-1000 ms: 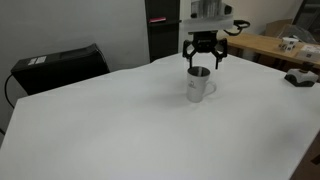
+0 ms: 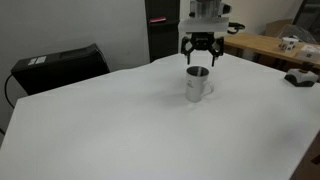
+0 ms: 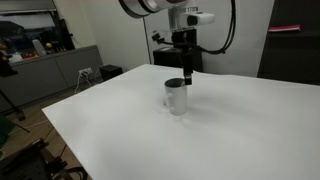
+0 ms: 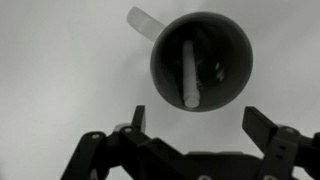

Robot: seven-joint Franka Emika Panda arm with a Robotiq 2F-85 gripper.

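A white mug (image 2: 196,86) with a dark inside stands upright on the white table; its handle points right in exterior view 1. Inside the mug (image 4: 228,62), the wrist view shows a pale stick-like object (image 4: 190,75) leaning against the wall. My gripper (image 2: 203,62) is above and just behind the mug's rim, pointing down, its fingers wide apart. In the wrist view the fingers (image 4: 262,128) are spread, with nothing between them, and the mug lies beyond their tips. Exterior view 2 shows the mug (image 3: 176,98) below the gripper, partly overlapped by a finger.
Around the mug the white table (image 2: 120,130) is largely bare. A black case (image 2: 60,68) sits at the back left. A dark and white device (image 2: 300,77) lies at the right edge, near a wooden table (image 2: 262,45).
The gripper has shifted very slightly left and up in exterior view 1, staying open above the mug. The mug has not moved.
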